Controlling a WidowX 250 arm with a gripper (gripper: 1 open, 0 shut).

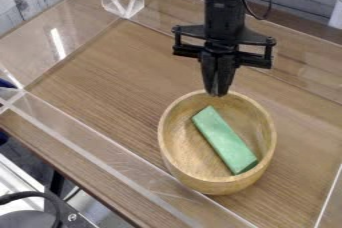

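A black robot arm reaches down from the top centre, and its gripper (215, 88) hangs over the back part of a round tan bowl (177, 147). The narrow fingers are close together and look shut, with nothing visible between them. A green rectangular block (223, 139) lies at a slant inside the bowl, below and in front of the fingertips, apart from them.
A small clear plastic object (122, 0) stands at the back left. The wooden table (87, 82) is bare to the left and right of the bowl. A dark cable or rim shows at the bottom-left corner.
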